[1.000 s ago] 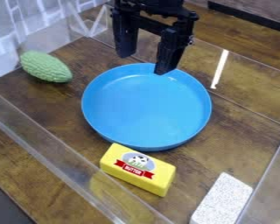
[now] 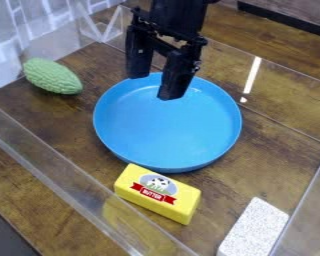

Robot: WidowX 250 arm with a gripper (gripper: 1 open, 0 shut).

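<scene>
The black gripper (image 2: 155,72) hangs over the back half of a round blue plate (image 2: 167,130), its fingers pointing down and spread apart, with nothing visible between them. The plate is empty. In front of it lies a yellow butter box (image 2: 157,193). A green bumpy vegetable toy (image 2: 52,76) lies to the left of the plate.
A white speckled block (image 2: 254,228) sits at the front right. Clear walls line the wooden surface (image 2: 275,110) at the left and right. Bare wood shows to the right of the plate.
The gripper has shifted slightly left and changed its angle after coming lower from a second ago. The objects on the table have not moved.
</scene>
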